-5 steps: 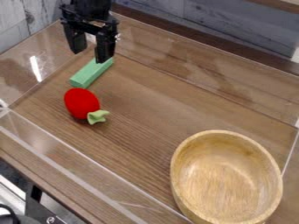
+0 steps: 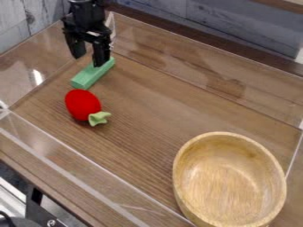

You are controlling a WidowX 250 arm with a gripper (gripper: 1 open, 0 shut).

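My black gripper (image 2: 88,46) hangs at the top left, open, just above the upper end of a mint-green bar (image 2: 92,74) lying on the wooden table. Whether its fingers touch the bar cannot be made out. A red strawberry-like object (image 2: 83,105) with a pale green top lies nearer the front, below the bar.
A large pale wooden bowl (image 2: 229,177) occupies the front right. The middle and back right of the table (image 2: 190,80) are clear. The table's left edge runs along the lower left.
The gripper has moved down toward the bar and looks smaller and narrower in view. The bar, red object and bowl have not visibly moved.
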